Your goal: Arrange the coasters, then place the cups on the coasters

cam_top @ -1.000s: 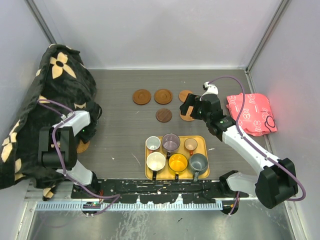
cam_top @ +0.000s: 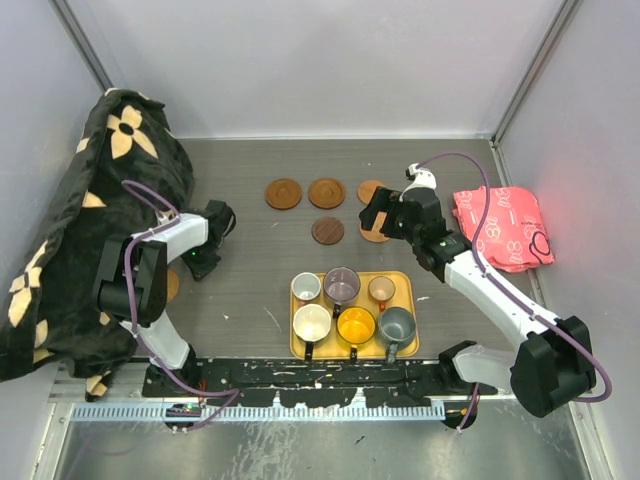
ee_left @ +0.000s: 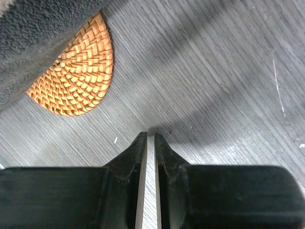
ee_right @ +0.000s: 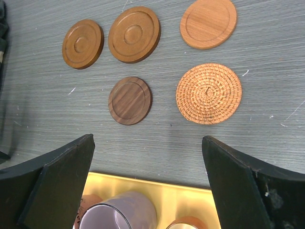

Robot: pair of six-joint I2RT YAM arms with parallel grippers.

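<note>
Several cups stand in the yellow tray [cam_top: 411,312], among them a grey cup [cam_top: 398,324], a yellow cup [cam_top: 355,325] and a purple cup [cam_top: 341,286]. Round wooden coasters, including a dark coaster [ee_right: 130,100] and a woven coaster [ee_right: 208,93], lie beyond the tray. Another woven coaster [ee_left: 86,76] is at the left, partly covered by the blanket. My left gripper is shut near that coaster, over bare table; nothing shows between its fingers. Above the coasters, my right gripper is open and empty, with cups at the bottom of its view.
A dark flowered blanket [cam_top: 135,160] is heaped along the left side. At the right lies a folded pink cloth [cam_top: 503,228]. Bare table [cam_top: 245,290] stretches between the left arm and the tray.
My left arm has swung to the right, away from the blanket, with its gripper now farther over bare table. The right arm, cups and coasters have stayed where they were.
</note>
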